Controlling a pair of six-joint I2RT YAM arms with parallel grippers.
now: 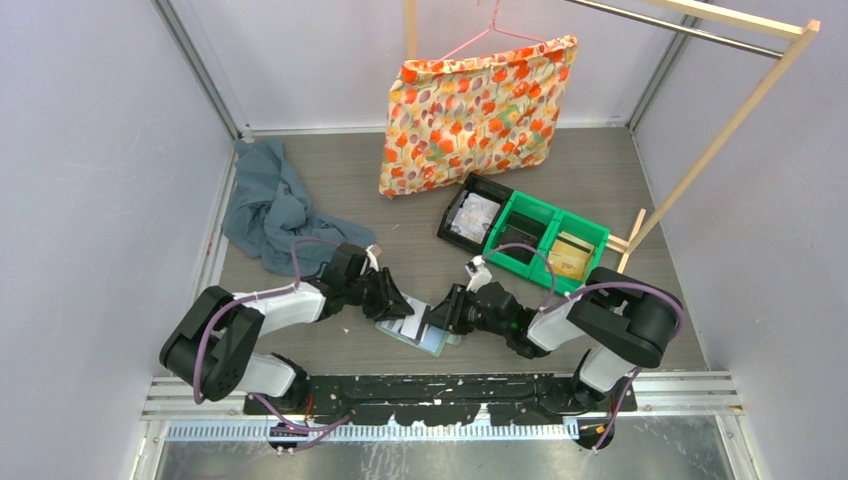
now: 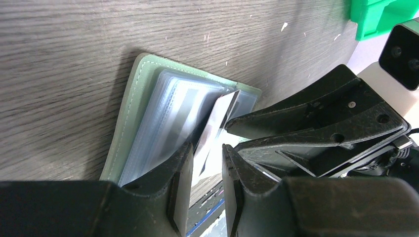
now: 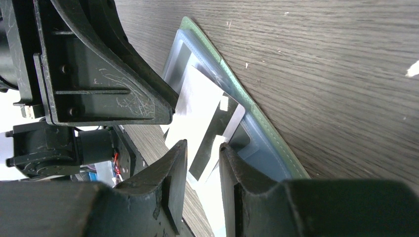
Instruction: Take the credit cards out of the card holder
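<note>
The card holder [image 1: 432, 340], a pale green wallet with clear sleeves, lies open on the table between my two grippers. A white card with a dark stripe [image 3: 202, 118] rests on its sleeves. My left gripper [image 1: 392, 306] is open at the card, its fingertips low over it in the left wrist view. My right gripper [image 1: 450, 318] reaches in from the right, part open, its fingertips at the card's striped edge in the right wrist view; whether the card is between them is unclear.
A teal cloth [image 1: 265, 210] lies at the left. Green and black bins [image 1: 545, 230] stand at the back right, below a hanging floral fabric [image 1: 470, 110]. Bare table lies behind the holder.
</note>
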